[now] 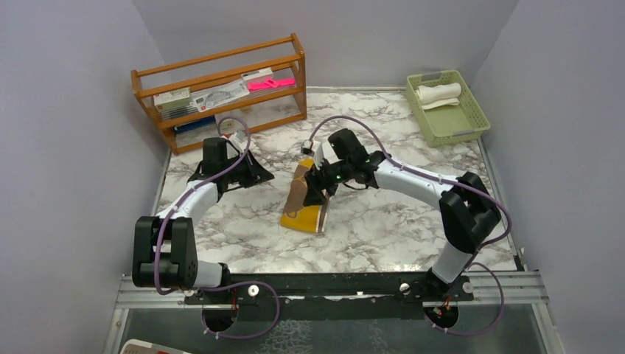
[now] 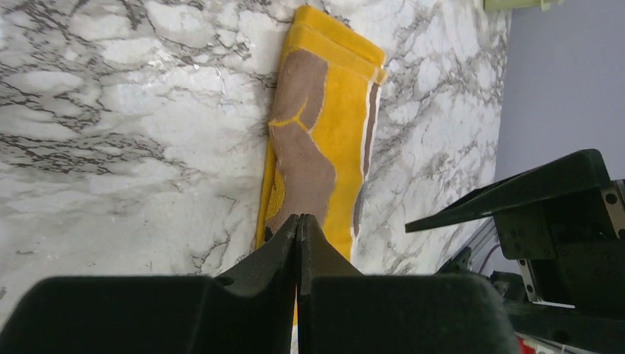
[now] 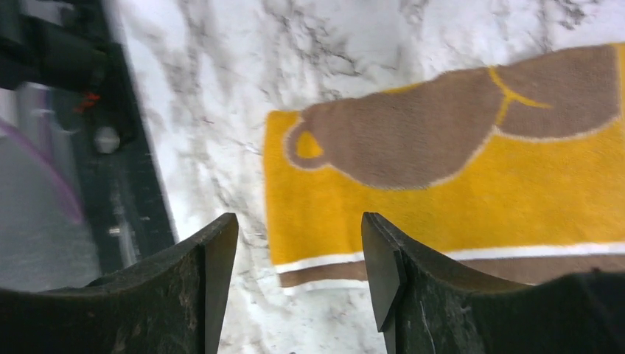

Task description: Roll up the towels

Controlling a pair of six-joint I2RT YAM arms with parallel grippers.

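A yellow and brown towel (image 1: 301, 220), folded to a long strip, lies flat at the table's middle. White and brown bands run along its right side, and no part of it is rolled up in the left wrist view, where the towel (image 2: 306, 169) shows most of its length. To the left, apart from it, my left gripper (image 1: 272, 177) is shut with nothing showing between its fingers. Above the towel's near half hangs my right gripper (image 1: 317, 203). In the right wrist view that gripper stands open and empty, close over the towel's banded edge.
A green basket (image 1: 441, 140) at the back right holds white rolled cloth (image 1: 439, 93). A wooden rack (image 1: 304, 74) with boxes and a pink item stands at the back left. Marble table on either side of the towel is clear.
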